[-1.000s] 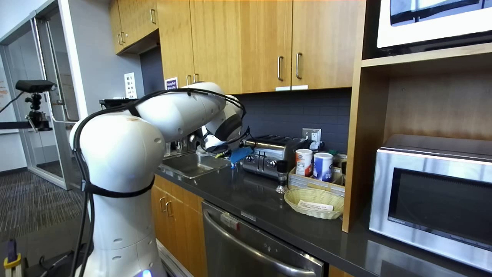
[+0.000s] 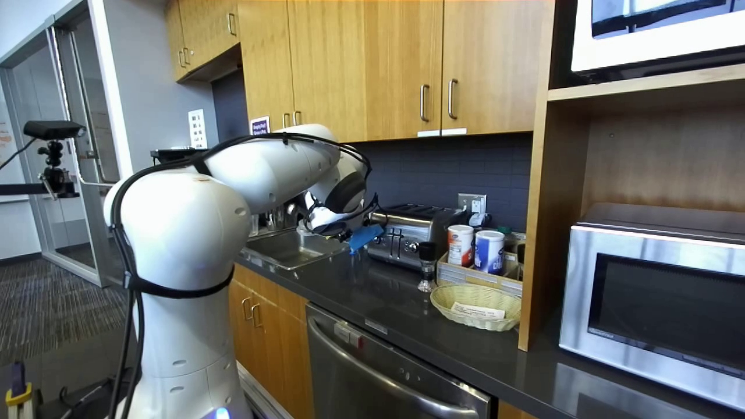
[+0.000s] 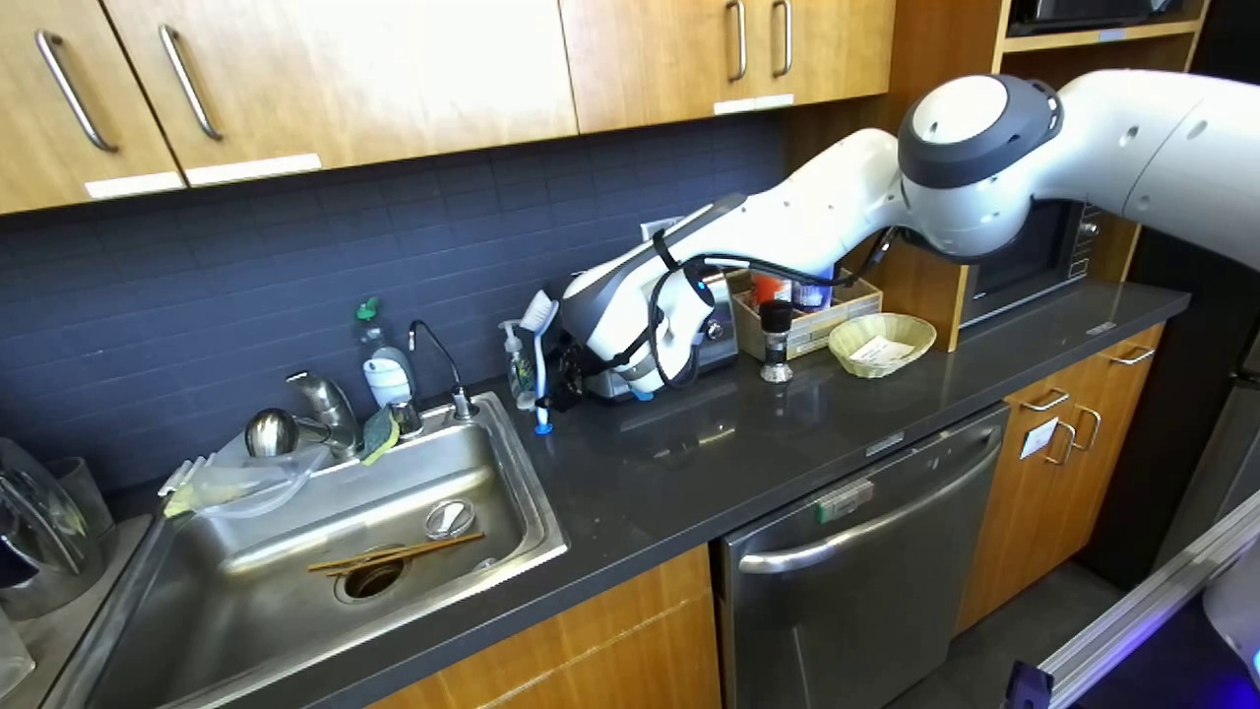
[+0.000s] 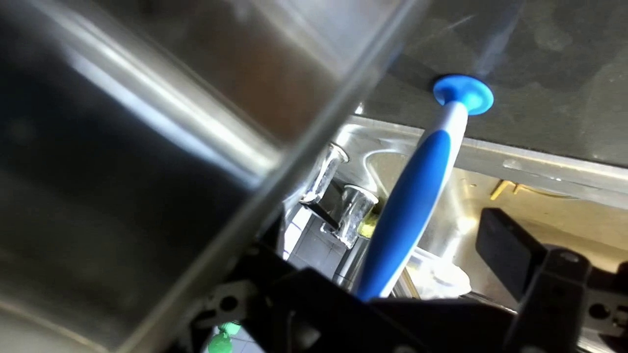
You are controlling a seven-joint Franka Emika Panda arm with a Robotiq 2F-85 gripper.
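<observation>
A blue-and-white dish brush [image 3: 540,366] stands upright on the counter by the sink's right edge, white bristles up and blue round foot down. My gripper [image 3: 572,368] is at its right side, low, close to the toaster. In the wrist view the gripper is open, and the brush handle [image 4: 407,214] runs through the space between the fingers. The right finger [image 4: 507,250] is clear of the handle. Much of the left finger is in shadow, so contact on that side cannot be judged. The foot [image 4: 465,94] rests on the dark counter.
The shiny toaster [image 2: 412,234] is right beside the gripper and fills the wrist view's left side. A soap bottle [image 3: 520,368] stands behind the brush. The sink [image 3: 549,538] holds chopsticks. A pepper grinder [image 3: 776,343] and basket [image 3: 880,343] stand farther right; the front counter is clear.
The arm's wrist end has shifted and turned very slightly in exterior view 1. Everything else there looks unmoved.
</observation>
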